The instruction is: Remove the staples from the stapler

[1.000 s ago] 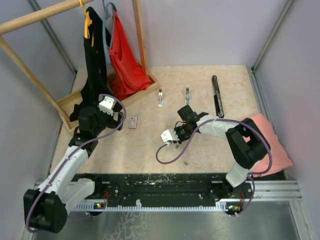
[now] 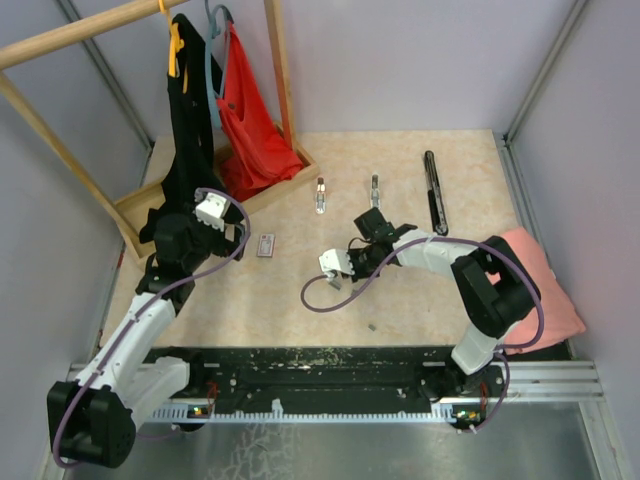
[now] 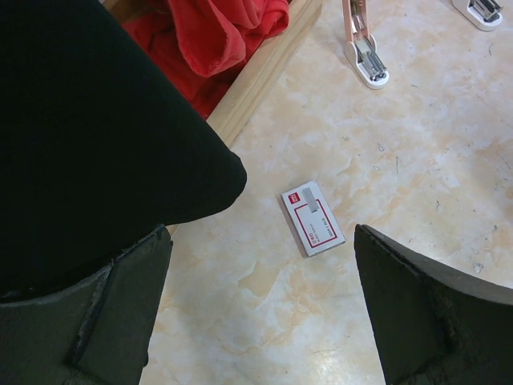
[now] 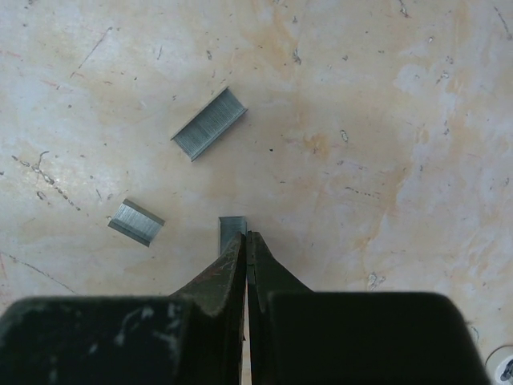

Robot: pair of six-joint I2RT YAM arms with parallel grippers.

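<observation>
My right gripper is shut, low over the table, its tips at a grey staple strip (image 4: 232, 226); nothing is between them. Two more strips lie apart on the table, a longer one (image 4: 209, 122) and a shorter one (image 4: 137, 222). Two staplers stand upright-opened at the back, a pink one (image 2: 320, 196) (image 3: 366, 56) and another (image 2: 375, 192) (image 3: 479, 10), with metal channels showing. My left gripper is open at the left, beside hanging black cloth, above and short of a staple box (image 2: 265, 245) (image 3: 313, 218).
A wooden rack (image 2: 280, 70) with black and red garments fills the back left. A long black bar (image 2: 435, 190) lies at the back right and a pink cushion (image 2: 545, 290) at the right edge. The middle front is fairly clear.
My right gripper has shifted slightly toward the left in the top view, with its cable moving along. Its fingers closed at the grey staple strip but missed it, and there is nothing between them now. The left arm has stayed still.
</observation>
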